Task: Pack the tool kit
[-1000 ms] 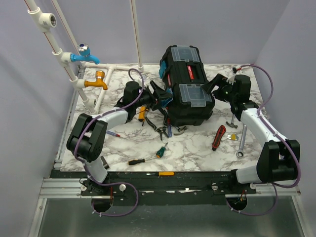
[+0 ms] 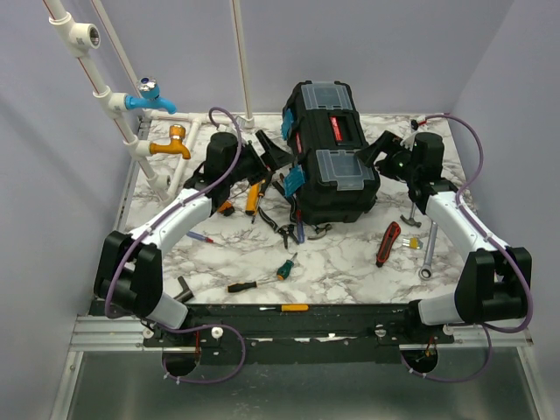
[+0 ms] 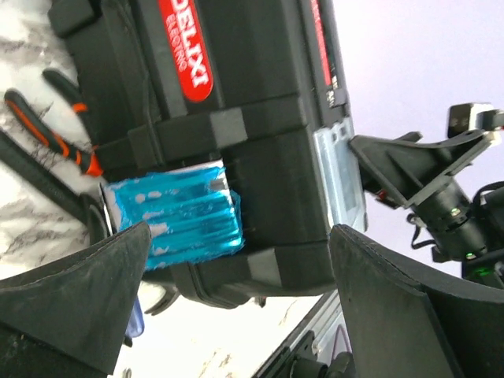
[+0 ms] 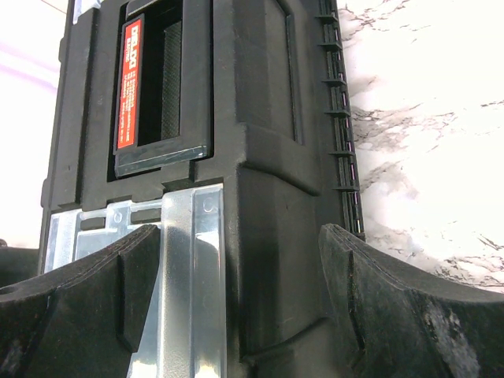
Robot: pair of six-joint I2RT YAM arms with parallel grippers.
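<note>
The black toolbox [image 2: 354, 206] stands upright on the marble table, its lid down. On its left side are two blue latches; the near latch [image 2: 294, 180] juts out from the wall. In the left wrist view that blue latch [image 3: 177, 209] lies between and beyond the spread fingers. My left gripper [image 2: 278, 150] is open, just left of the box, holding nothing. At the lid's right edge my right gripper [image 2: 366, 150] is parted, its fingers either side of the box's upper edge in the right wrist view; contact cannot be told.
Pliers [image 2: 284, 230] and other tools lie left of the box. Screwdrivers [image 2: 286, 268] sit in front. A red utility knife [image 2: 388, 244] and a wrench [image 2: 429, 251] lie at right. White pipes with a blue tap [image 2: 150, 98] and an orange tap [image 2: 174, 143] stand at left.
The left gripper has drawn back left and up from the near blue latch, uncovering it. The right arm has barely moved, and the box looks almost still.
</note>
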